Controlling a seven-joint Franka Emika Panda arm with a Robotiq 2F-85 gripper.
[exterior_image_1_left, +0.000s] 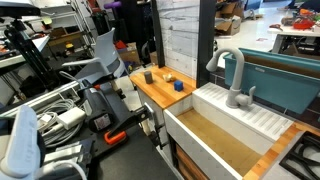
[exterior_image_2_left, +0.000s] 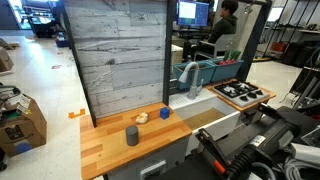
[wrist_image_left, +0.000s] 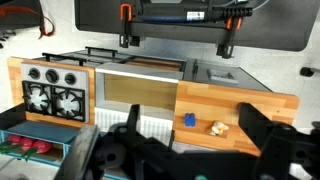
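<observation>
On the wooden counter (exterior_image_2_left: 100, 150) sit a small blue block (exterior_image_1_left: 181, 85), a pale yellowish item (exterior_image_2_left: 145, 117) and a grey cup (exterior_image_2_left: 132, 135). The wrist view shows the blue block (wrist_image_left: 189, 119) and the pale item (wrist_image_left: 218, 127) between my widely spread fingers; the cup cannot be made out there. My gripper is open and holds nothing. It hangs well above the counter's front side, apart from all these objects. What exactly the pale item is, I cannot tell.
Beside the counter lies an empty sink (exterior_image_1_left: 215, 138) with a tall white faucet (exterior_image_1_left: 237, 75). A stove (wrist_image_left: 56, 89) stands past it. Behind runs a blue-green bin (exterior_image_1_left: 275, 83). A white plank wall (exterior_image_2_left: 120, 70) rises behind the wooden part.
</observation>
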